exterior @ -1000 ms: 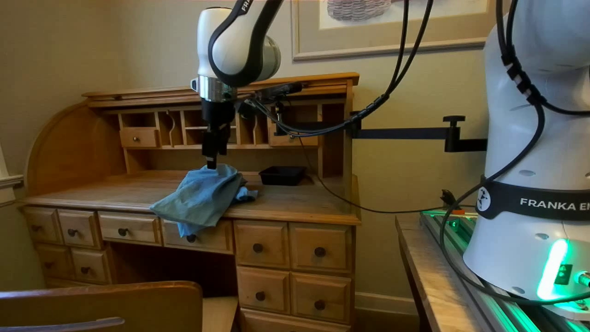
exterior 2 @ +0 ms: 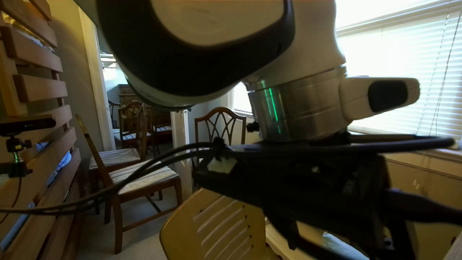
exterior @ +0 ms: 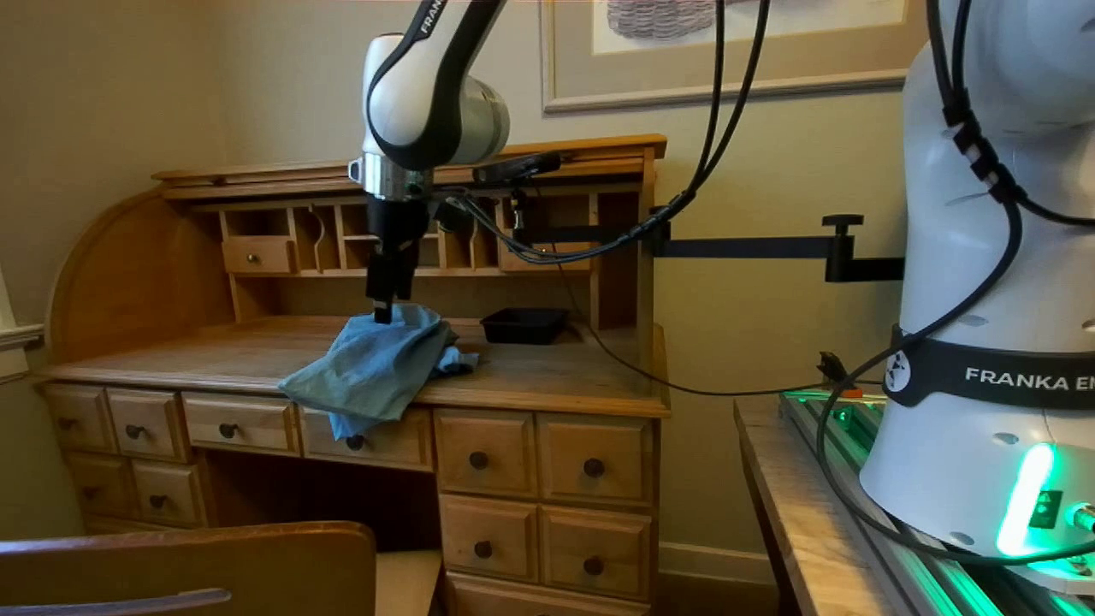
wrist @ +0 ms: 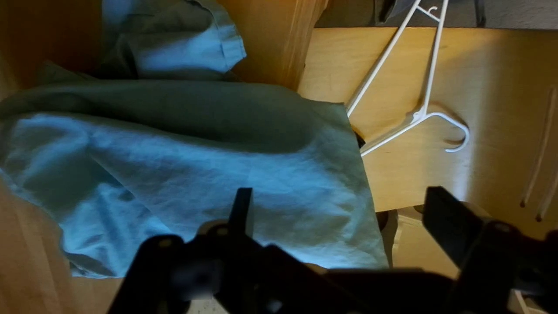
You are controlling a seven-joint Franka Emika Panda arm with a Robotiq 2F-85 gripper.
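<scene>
A crumpled blue cloth [exterior: 375,359] lies on the wooden desk's front edge, part of it hanging over a drawer front. My gripper [exterior: 384,313] points down at the cloth's upper part in exterior view 1; contact cannot be made out. Seen from the wrist, the gripper has its fingers wide apart, the left finger [wrist: 241,212] over the cloth [wrist: 209,172] and the right one past its edge. Nothing is gripped. A white hanger [wrist: 423,112] rests on pale wood beside the cloth, one end hidden at the cloth's edge. Exterior view 2 hides the fingertips behind the arm.
A black tray [exterior: 524,325] sits on the desktop [exterior: 205,349], right of the cloth. Cubbyholes [exterior: 339,236] rise behind. A wooden chair [exterior: 205,565] stands in front. Cables [exterior: 616,241] loop from the arm. The desktop's left side is clear.
The arm has shifted slightly left and lower in exterior view 1, bringing the fingertips a little further down at the cloth. The cloth looks unmoved.
</scene>
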